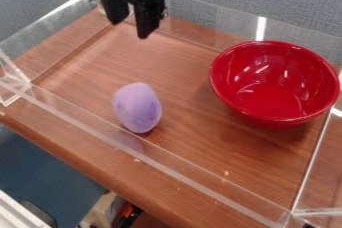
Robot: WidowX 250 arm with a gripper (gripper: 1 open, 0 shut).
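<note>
A black gripper (131, 17) hangs over the back left of the wooden surface, its fingers apart and pointing down, with nothing visible between them. A purple egg-shaped object (138, 107) lies on the wood at front centre left, well below the gripper in the view. A glossy red bowl (273, 82) stands empty on the right.
Clear low walls (185, 169) enclose the wooden work area (80, 62) on its sides. The wood between the gripper and the purple object is bare. A grey textured backdrop stands behind, and the floor shows at the lower left.
</note>
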